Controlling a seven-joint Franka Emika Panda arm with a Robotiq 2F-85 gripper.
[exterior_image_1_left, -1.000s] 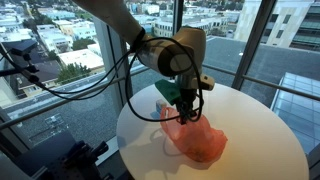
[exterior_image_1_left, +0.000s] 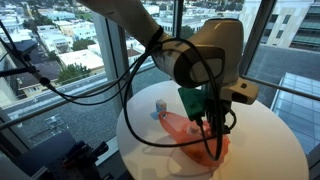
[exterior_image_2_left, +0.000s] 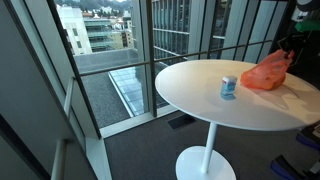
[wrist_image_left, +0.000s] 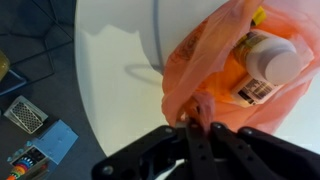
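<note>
An orange plastic bag (exterior_image_2_left: 265, 74) rests on the white round table, one side pulled up into a peak. At that peak is my gripper (exterior_image_2_left: 289, 45), partly cut off by the right edge of exterior view 2. In the wrist view the gathered plastic of the bag (wrist_image_left: 203, 75) runs in between the fingers of my gripper, which is shut on it. A white-capped bottle (wrist_image_left: 277, 62) with a label shows in the bag's opening, a bit of yellow beside it. In exterior view 1 the arm hides much of the bag (exterior_image_1_left: 205, 152).
A small blue-and-white carton (exterior_image_2_left: 228, 87) stands on the table apart from the bag. Bare tabletop (exterior_image_2_left: 190, 80) lies around both. Tall windows (exterior_image_2_left: 130, 60) border the table, and a dark cable loops from the arm.
The arm has come closer to the exterior view 1 camera and looms larger there. The bag's upper part has been drawn along with it and is now more hidden.
</note>
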